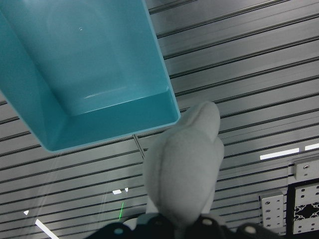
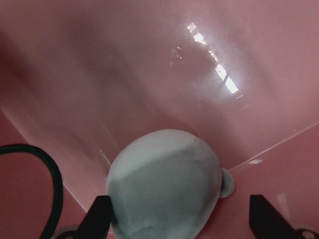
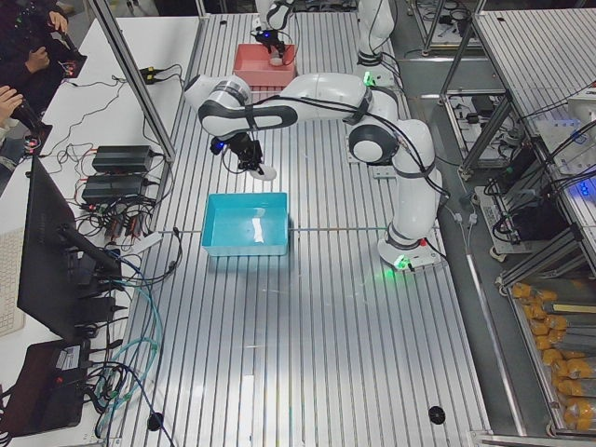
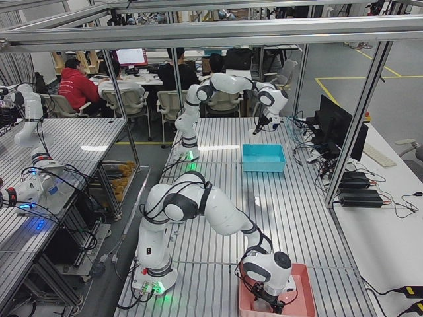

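Note:
A white plush toy [image 1: 182, 164] hangs from my left gripper [image 3: 250, 158], which is shut on it, above the slotted table just behind the empty teal bin [image 3: 245, 223]. In the left wrist view the toy is beside the bin's corner, outside it. My right gripper [image 4: 271, 297] is down inside the pink bin [image 4: 301, 290]; in the right wrist view a second white plush toy [image 2: 164, 184] lies on that bin's floor between the fingers, which stand apart. Whether they grip it is unclear.
A monitor [image 3: 51, 251], power units [image 3: 121, 160] and cables line one side of the table. An upright frame post [image 3: 135, 84] stands at that edge. The table beyond the teal bin [image 3: 326, 345] is clear.

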